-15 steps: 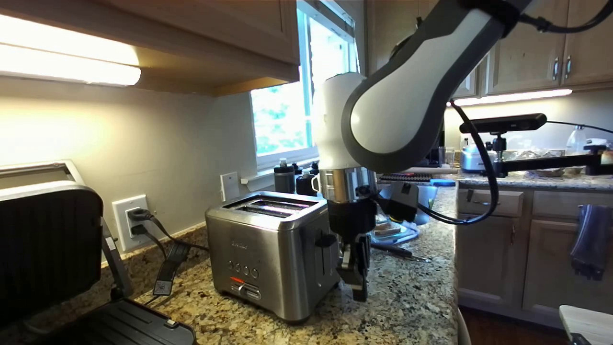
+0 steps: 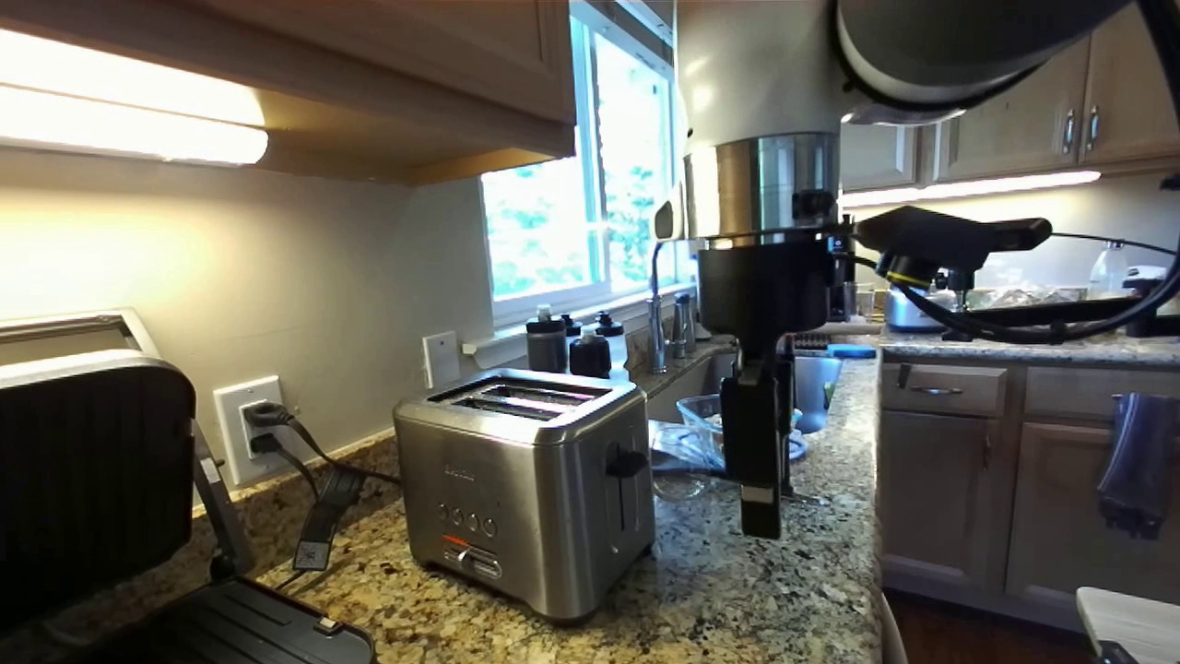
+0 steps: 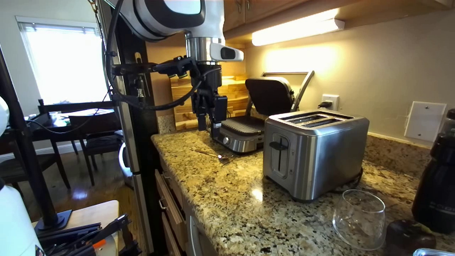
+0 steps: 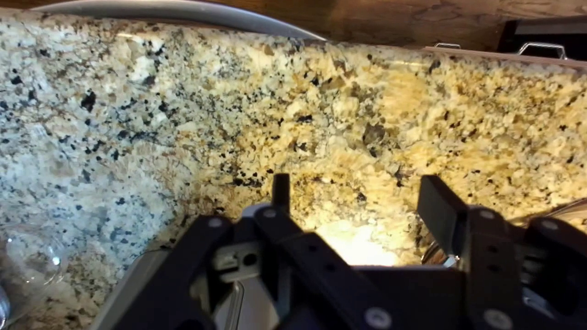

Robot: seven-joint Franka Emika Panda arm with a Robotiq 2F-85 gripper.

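My gripper (image 2: 763, 487) hangs above the counter, to the right of the toaster in exterior view 1. Exterior view 2 has the gripper (image 3: 209, 121) raised over the counter, near the open contact grill. Bare granite shows between its parted fingers in the wrist view, and it holds nothing. The steel toaster (image 2: 514, 498) stands upright, its black lever (image 2: 627, 463) on the end facing the gripper's side. In exterior view 2 this lever (image 3: 279, 145) sits high in its slot.
An open contact grill (image 3: 243, 132) stands beyond the toaster. A thin utensil (image 3: 208, 153) lies on the counter. Past the toaster are a clear glass (image 3: 359, 219) and a dark bottle (image 3: 439, 183). Granite along the counter's front edge (image 3: 187, 200) is clear.
The gripper has risen from low beside the toaster's lever end and shifted right in exterior view 1, away from the toaster. The toaster stands in the same place.
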